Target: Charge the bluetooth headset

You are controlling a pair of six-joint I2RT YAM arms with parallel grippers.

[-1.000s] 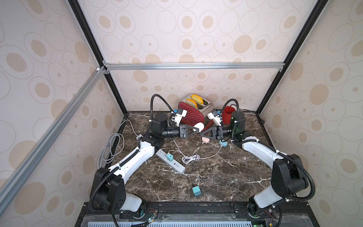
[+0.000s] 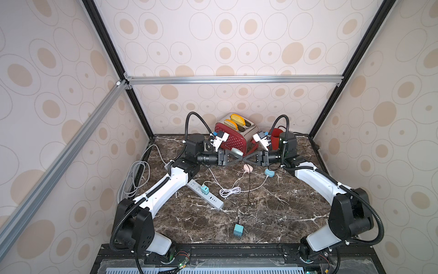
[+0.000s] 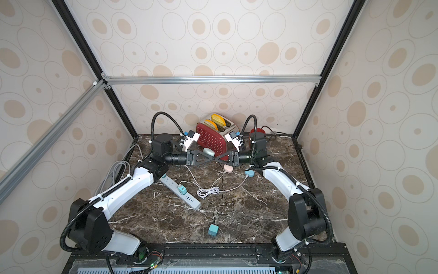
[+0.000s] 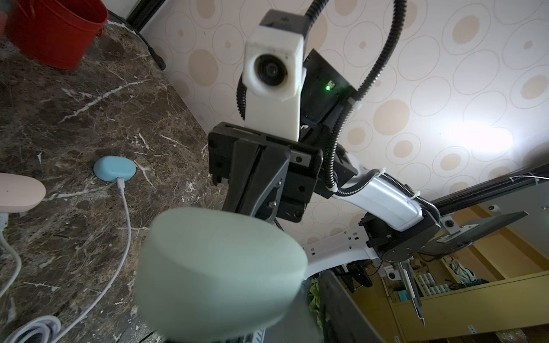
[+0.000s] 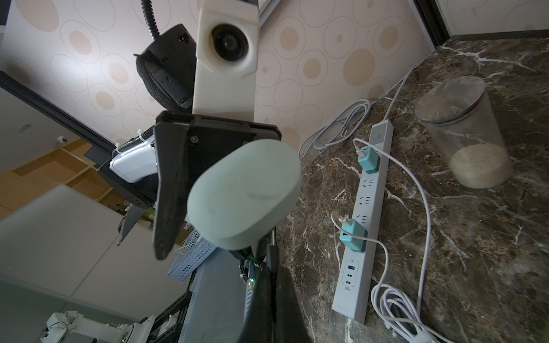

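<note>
A pale mint headset case (image 4: 220, 268) (image 5: 244, 191) is in the air between my two grippers at the table's middle, slipping loose from the left gripper (image 2: 235, 155). My right gripper (image 2: 250, 158) faces it from the right, shut, with its tips close to the case; a thin dark cable runs down from there to a teal charger cube (image 2: 238, 230) at the front of the table. Whether the cable's plug is in the case is hidden.
A power strip (image 5: 370, 194) with teal adapters lies at the left; pink (image 2: 247, 168) and blue (image 2: 269, 173) cases with white cables lie beyond the middle. A toaster (image 2: 235, 132), red bucket (image 4: 54, 31) and jar (image 5: 466, 137) stand farther back.
The case has turned between the grippers, now showing more lengthwise. Both arms have shifted slightly, and the dark cable and charger cube have moved a little.
</note>
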